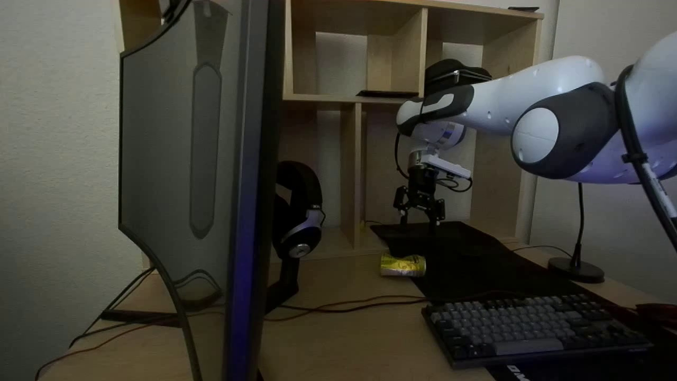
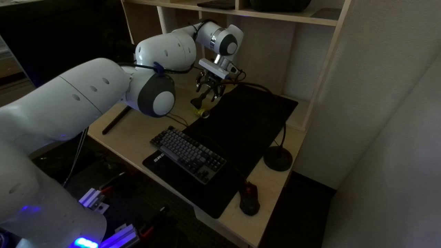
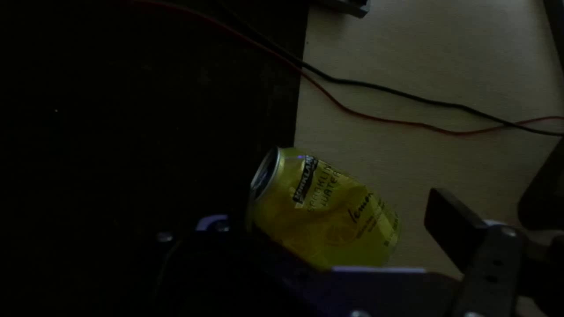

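Note:
A yellow lemon sparkling water can [image 1: 403,265] lies on its side on the wooden desk, against the edge of the black mat. My gripper [image 1: 419,222] hangs above the desk with its fingers open, higher than the can and apart from it. In the wrist view the can [image 3: 328,211] appears beyond the fingers, its top end tilted up and left and its lower edge covered by the dark gripper body. One finger [image 3: 454,227] shows clearly at the right; the left side is very dark. Nothing is held.
A keyboard [image 1: 533,327] rests on the mat [image 2: 248,120], with a mouse [image 2: 249,199] and round lamp-like base [image 2: 277,158] nearby. Red and black cables [image 3: 391,121] cross the desk. Headphones [image 1: 298,209] and a monitor [image 1: 171,139] stand left; shelves rise behind.

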